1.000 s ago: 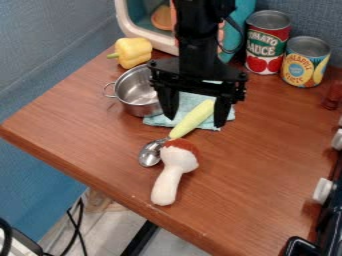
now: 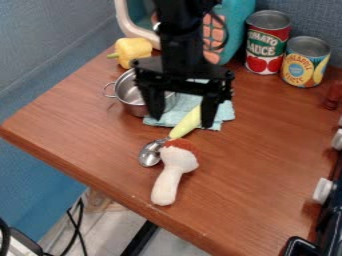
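Note:
My black gripper [image 2: 187, 100] hangs over the back middle of the wooden table, above a light blue cloth [image 2: 214, 118] and partly in front of a steel pot [image 2: 123, 91]. Its fingers point down; whether anything is between them is hard to tell. A yellow-handled utensil [image 2: 187, 122] lies on the cloth, its steel bowl [image 2: 150, 154] toward the front left. A white toy mushroom with red top [image 2: 170, 180] lies just in front of it.
A teal toy oven [image 2: 231, 20] stands at the back, with a tomato can [image 2: 265, 50] and a second can [image 2: 305, 68] to its right. A yellow toy [image 2: 131, 50] sits back left. A black appliance [image 2: 314, 215] lines the right edge. The front left is clear.
Over the last second my gripper has moved slightly left, still near the yellow handle and partly in front of the pot. The objects on the table look unmoved.

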